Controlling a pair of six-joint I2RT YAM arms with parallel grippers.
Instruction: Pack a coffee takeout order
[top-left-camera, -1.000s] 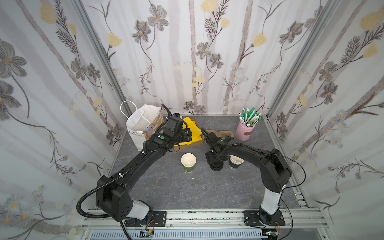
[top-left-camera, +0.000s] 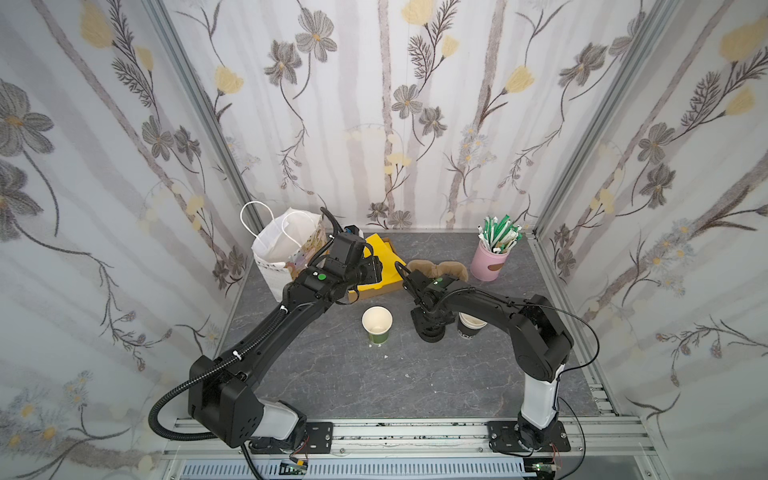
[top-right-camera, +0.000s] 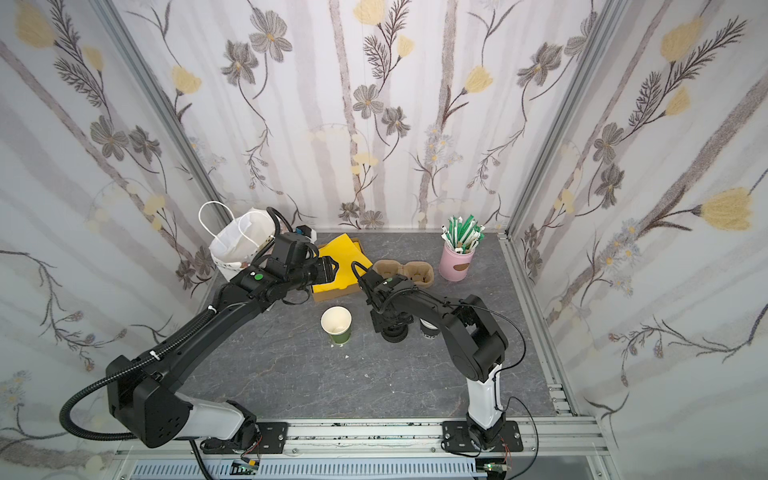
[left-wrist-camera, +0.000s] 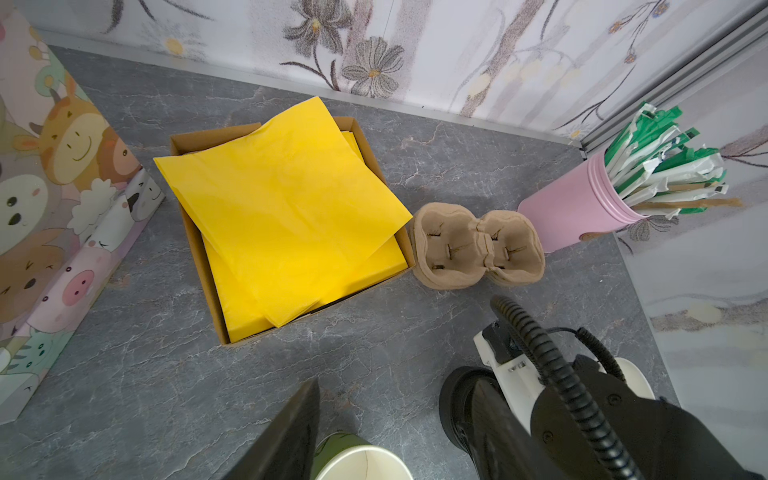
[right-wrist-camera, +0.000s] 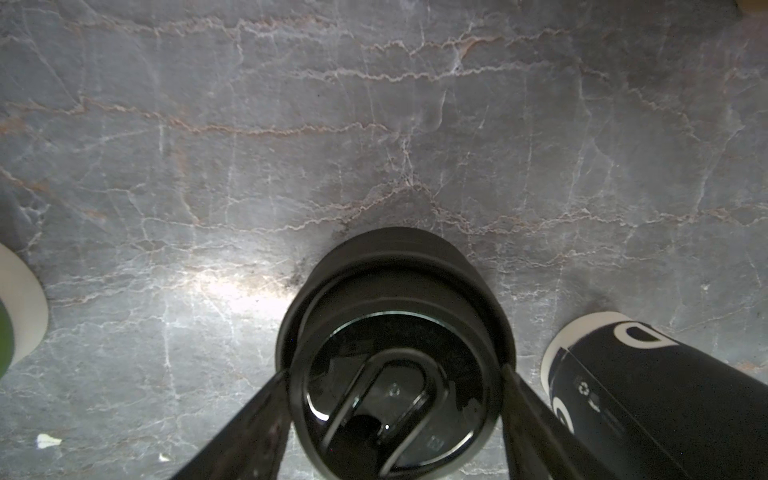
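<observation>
Black lids (right-wrist-camera: 392, 256), seemingly stacked, stand on the table in the right wrist view. My right gripper is open around the glossy top one, a finger at each side. A white-lined green cup (top-left-camera: 377, 321) stands upright to their left. On their right is a black printed cup (right-wrist-camera: 656, 392), partly hidden by the right arm in the top views. My left gripper is open and empty, high behind the green cup, near the yellow napkins (left-wrist-camera: 296, 216). The brown cup carrier (left-wrist-camera: 452, 244) lies beside the napkin box.
A white paper bag (top-left-camera: 276, 256) with handles stands at the back left. A pink holder (top-left-camera: 487, 262) full of wrapped straws is at the back right. The front of the table is clear apart from small scraps.
My right arm has shifted slightly left, its gripper still at the lids. The left arm's rear part has moved a little, while its gripper has hardly moved. The cups stay put.
</observation>
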